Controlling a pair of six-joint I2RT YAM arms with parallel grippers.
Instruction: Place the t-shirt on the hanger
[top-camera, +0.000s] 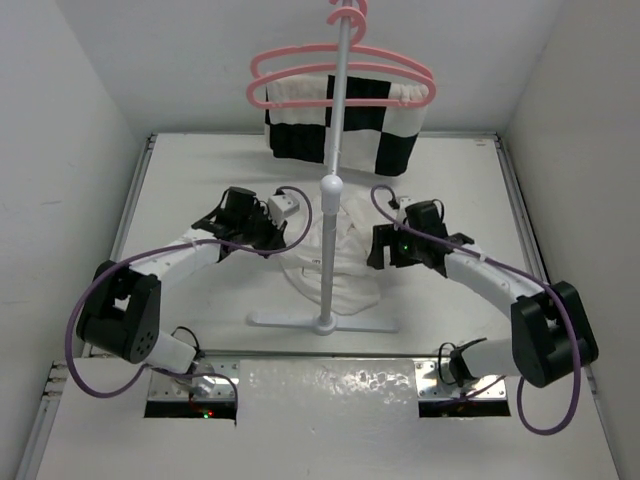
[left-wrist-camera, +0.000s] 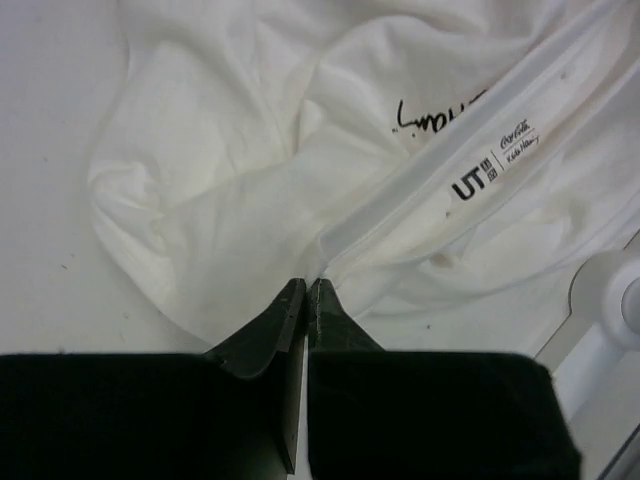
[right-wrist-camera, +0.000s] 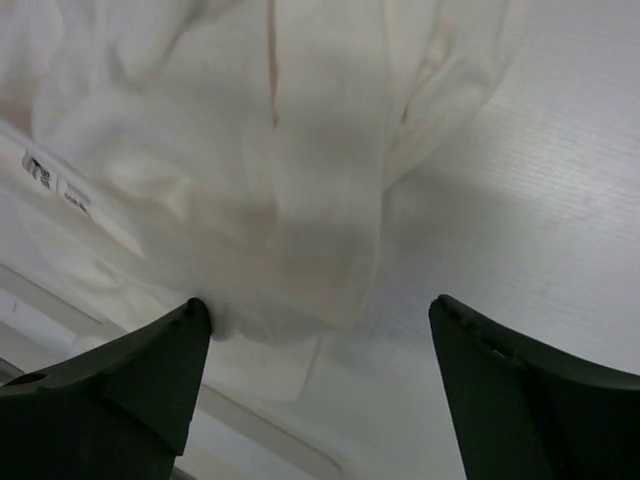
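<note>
The white t-shirt (top-camera: 340, 280) lies crumpled and bunched on the table behind the rack's pole, red print hidden, small black lettering showing in the left wrist view. My left gripper is shut at a folded edge of the shirt (left-wrist-camera: 200, 180), the cloth running into its fingertips. My right gripper is part open over the shirt's right side, its fingers apart, the cloth (right-wrist-camera: 250, 170) beneath. Pink hangers (top-camera: 290, 103) hang high on the rack.
The white pole (top-camera: 329, 260) stands between my arms on a foot (top-camera: 365, 325) along the front edge. A checkered cloth (top-camera: 355, 142) hangs at the back. The table is bare at both sides.
</note>
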